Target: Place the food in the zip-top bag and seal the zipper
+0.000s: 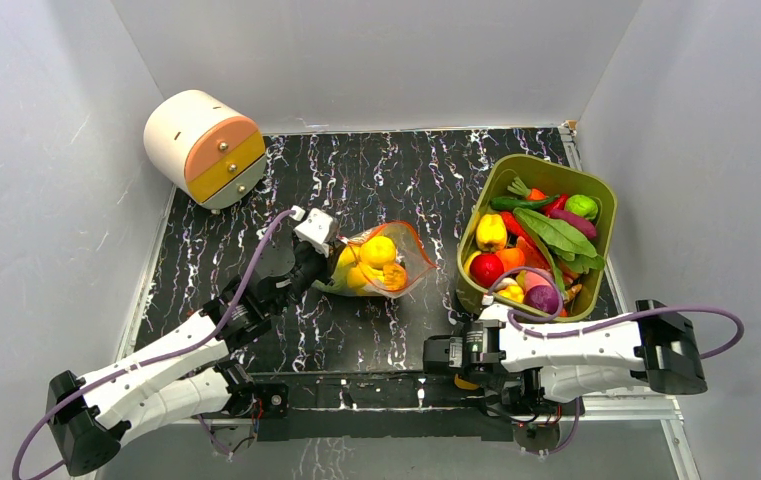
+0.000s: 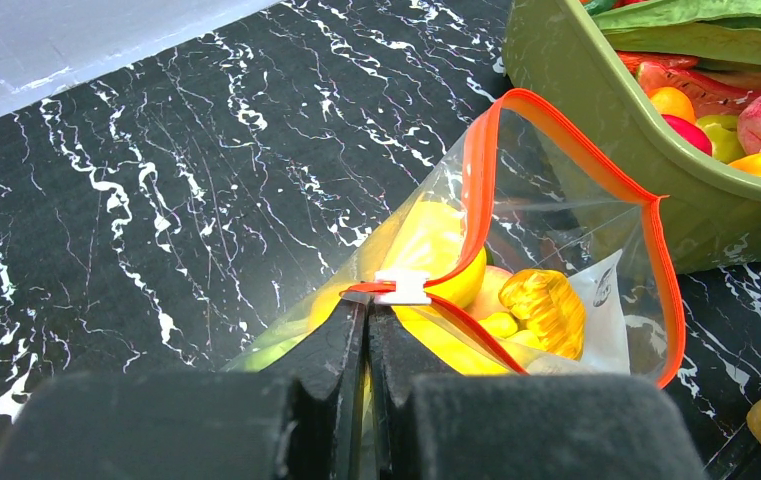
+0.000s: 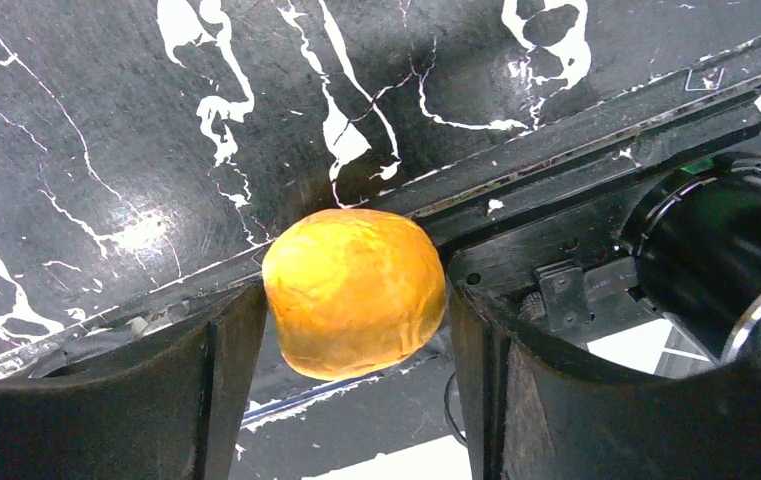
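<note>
The clear zip top bag (image 1: pixel 420 278) with orange zipper edges lies mid-table, its mouth open to the right, holding several yellow food pieces (image 2: pixel 542 305). My left gripper is shut on the bag's zipper edge, beside the white slider (image 2: pixel 403 287). At the table's front edge is a yellow-orange food piece (image 3: pixel 354 295), mostly covered by the right arm in the top view. My right gripper holds it between its fingers, one to each side in the wrist view.
A green bin (image 1: pixel 602 225) full of vegetables and fruit stands at the right, close to the right arm. A small drawer cabinet (image 1: pixel 196 145) lies at the back left. The back middle of the table is bare.
</note>
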